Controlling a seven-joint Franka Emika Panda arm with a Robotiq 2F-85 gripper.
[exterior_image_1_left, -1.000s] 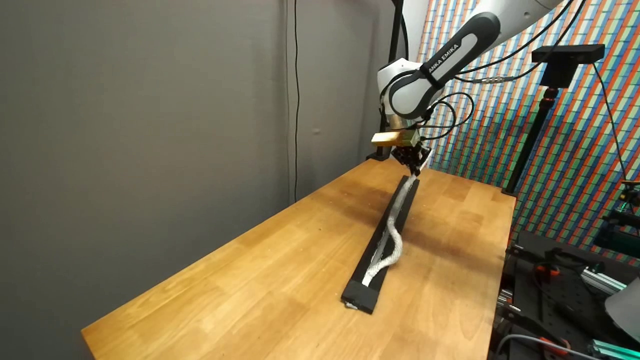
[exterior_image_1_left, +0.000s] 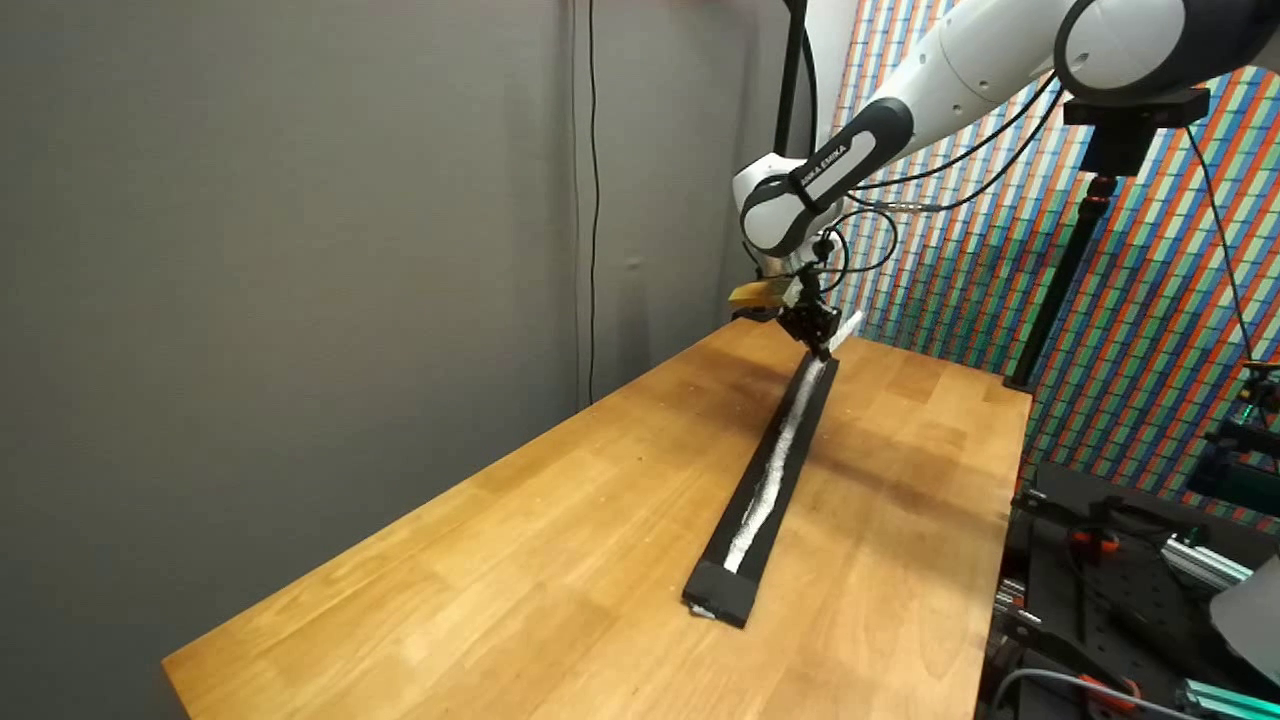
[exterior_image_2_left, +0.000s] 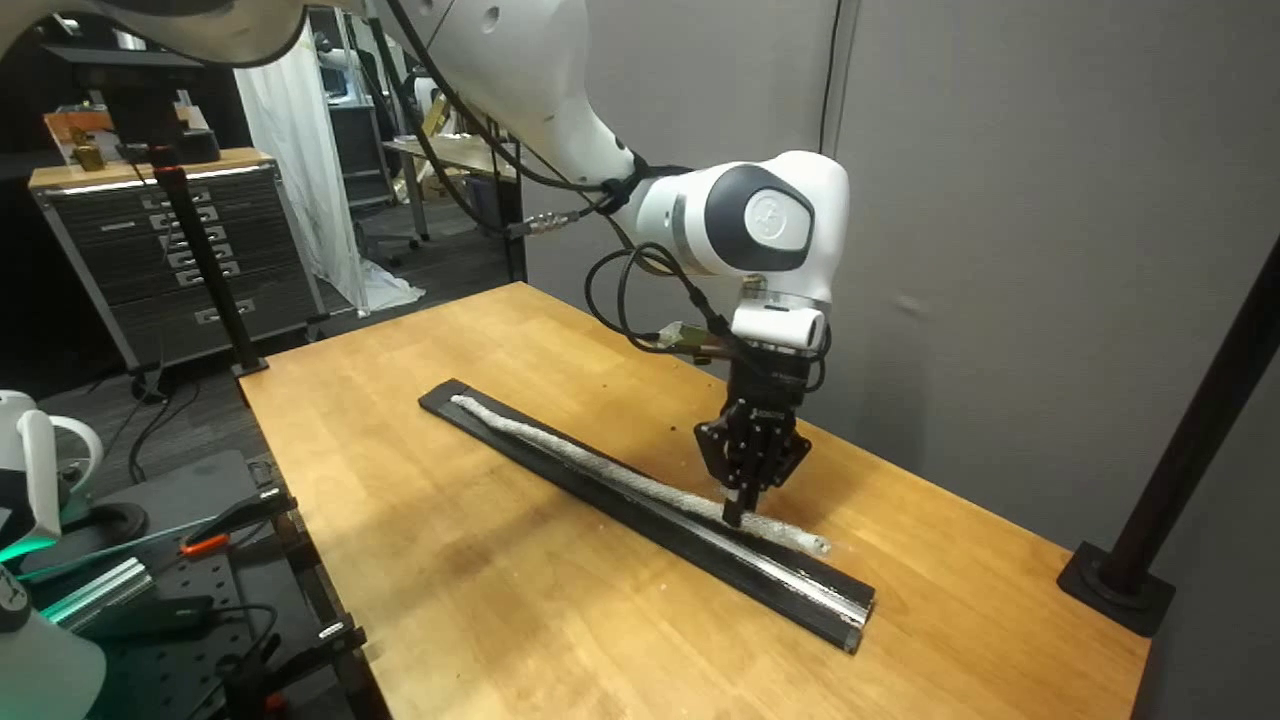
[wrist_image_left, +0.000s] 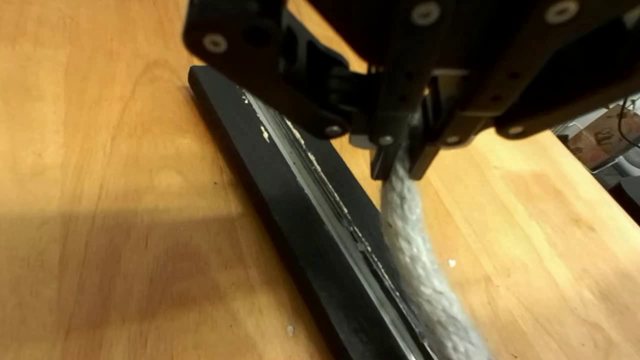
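A white braided rope (exterior_image_2_left: 576, 454) stretches along a long black strip (exterior_image_2_left: 792, 606) with a shiny channel down its middle. My gripper is shut on the rope, near the end that sticks out past the fingers in exterior view 2. From that grip the rope runs nearly straight to the strip's other end, where it meets a black end piece (exterior_image_1_left: 722, 590). In the wrist view the rope (wrist_image_left: 429, 282) hangs beside and over one edge of the strip (wrist_image_left: 258, 174), and the channel under my fingers is empty.
The strip lies on a wooden table (exterior_image_1_left: 504, 564) with wide bare areas on both sides. A grey wall panel (exterior_image_1_left: 300, 240) borders one long edge. Black posts (exterior_image_2_left: 1182, 480) stand near the table's corners. Tools and clamps fill a dark side bench (exterior_image_2_left: 180, 600).
My arm has moved away from the rope's end at the black end piece and lower. The rope's bulge over the strip's side has straightened, and it now lies along the strip.
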